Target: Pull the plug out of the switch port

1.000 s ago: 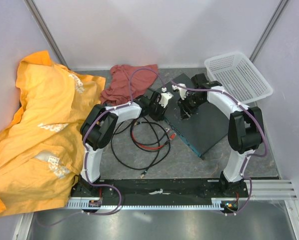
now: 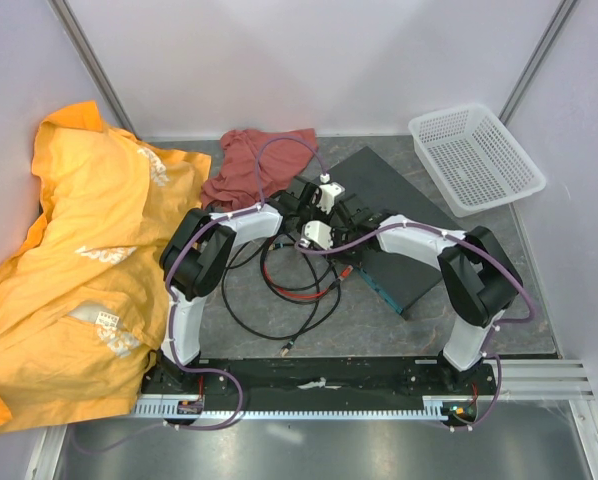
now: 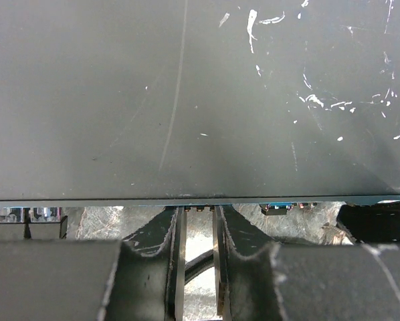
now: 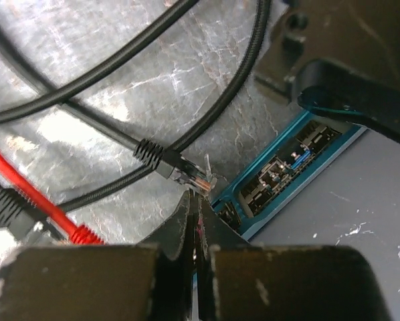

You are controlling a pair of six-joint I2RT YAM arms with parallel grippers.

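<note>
The dark grey switch (image 2: 384,235) lies flat, its teal port edge (image 4: 280,177) facing the cables. In the right wrist view, a clear plug (image 4: 193,175) with a black boot lies beside that edge, outside any port that I can see. Right at the plug is my right gripper, shut, nothing visible between its fingers. My left gripper stands slightly open at the switch edge; only floor and a black cable show through its narrow gap. Whether any plug sits in the port ahead of it is hidden.
Coiled black and red cables (image 2: 304,292) lie on the grey floor before the switch; a red cable (image 4: 36,194) runs close by. A red cloth (image 2: 264,160) is behind, a white basket (image 2: 476,160) at the back right, yellow cloth (image 2: 74,270) at the left.
My right arm has swung left and forward from over the switch top to its port edge, close beside the left gripper. The left arm stays nearly in place.
</note>
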